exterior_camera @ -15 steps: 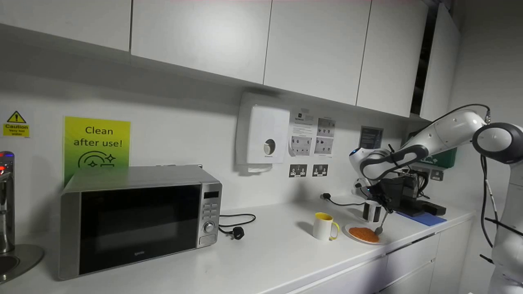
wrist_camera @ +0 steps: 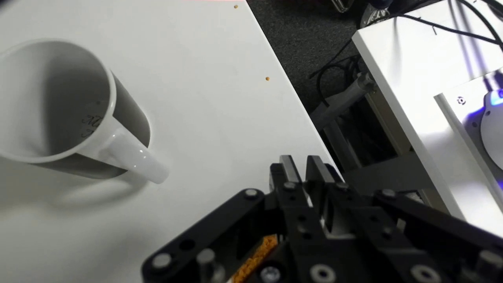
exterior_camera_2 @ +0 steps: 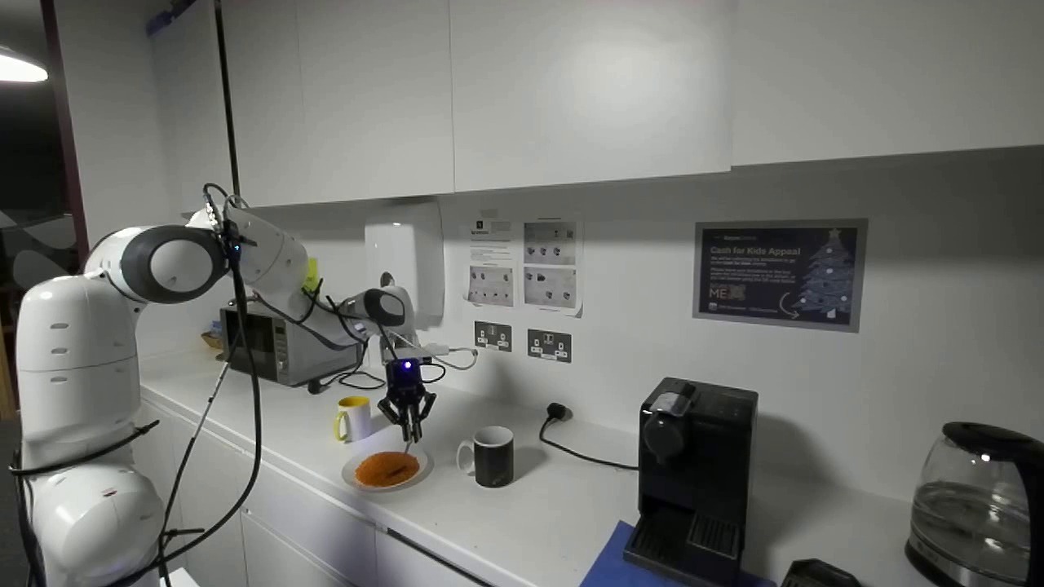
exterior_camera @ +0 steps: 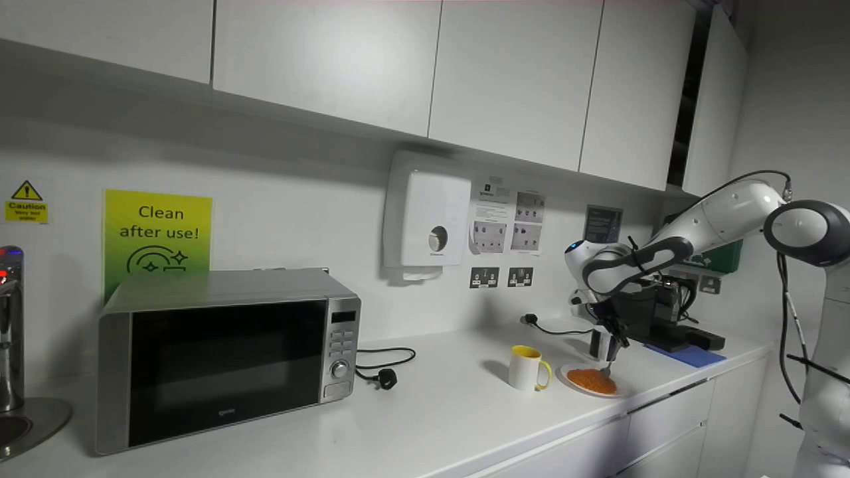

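Observation:
A white plate point(exterior_camera_2: 425, 473) bears a mound of orange, grainy food point(exterior_camera_2: 387, 470). Over its edge my gripper point(exterior_camera_2: 412, 432) points down, shut on a spoon point(exterior_camera: 606, 370) whose lower end meets the food in both exterior views. How deep the spoon's tip sits cannot be told. Seen from the wrist, the gripper has its fingertips close together; the spoon is mostly hidden there, and a strip of the orange food point(wrist_camera: 256, 259) shows beneath the finger linkage.
A black-and-white mug point(exterior_camera_2: 494, 458) stands just beside the plate, its handle point(wrist_camera: 136, 158) towards the gripper. On the plate's other side is a white mug with yellow inside point(exterior_camera: 524, 371). Farther off are a microwave point(exterior_camera: 231, 358) and a coffee machine point(exterior_camera_2: 696, 470). The counter's front edge runs close by.
In exterior view 1 my gripper and the spoon have shifted slightly left. The spoon's lower end has moved left across the food's edge, and the gripper now covers part of the black-and-white mug.

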